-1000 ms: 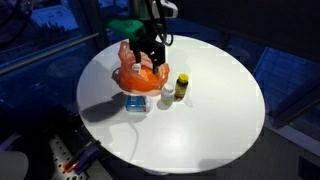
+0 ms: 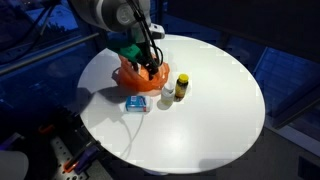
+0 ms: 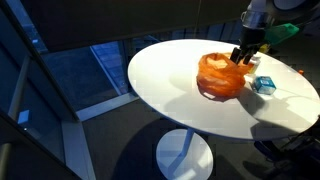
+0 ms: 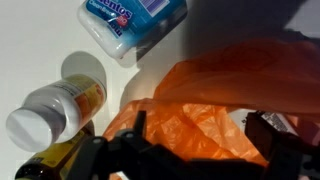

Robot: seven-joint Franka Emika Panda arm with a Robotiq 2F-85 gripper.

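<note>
My gripper is open over the orange bag [image 4: 185,85], its fingers spread wide with orange film showing between them. In exterior view 1 the gripper [image 2: 153,72] reaches down at the opening of the bag [image 2: 130,78], partly covering it. From exterior view 2, the bag [image 3: 215,80] stands crumpled near the table's middle with the gripper [image 3: 240,58] at its right rim. Something pale [image 4: 262,120] shows inside the bag near the right finger. Whether the fingers touch the bag I cannot tell.
Beside the bag lies a blue-labelled container [image 4: 130,20]. A white-capped bottle [image 4: 60,110] and a yellow-capped brown bottle [image 2: 181,86] stand close to it. The right part of the white table [image 2: 220,110] is clear.
The gripper has come down towards the bag, and the hand has tilted and shifted slightly left. The bottles and the blue container stay where they were.
</note>
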